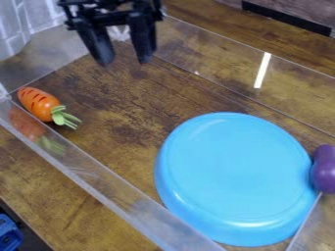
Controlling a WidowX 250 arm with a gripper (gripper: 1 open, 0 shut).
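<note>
My black gripper (120,51) hangs at the top left of the camera view, above and behind an orange toy carrot (39,104) with green leaves, its fingers parted with nothing visible between them. The carrot lies on the wooden floor by the clear left wall. A large blue plate (236,175) fills the lower right. A purple toy (324,169), perhaps an eggplant, sits at the right edge beside the plate.
Clear plastic walls (112,196) enclose the work area. A blue object (7,233) is at the bottom left outside them. The middle of the wooden floor between carrot and plate is free.
</note>
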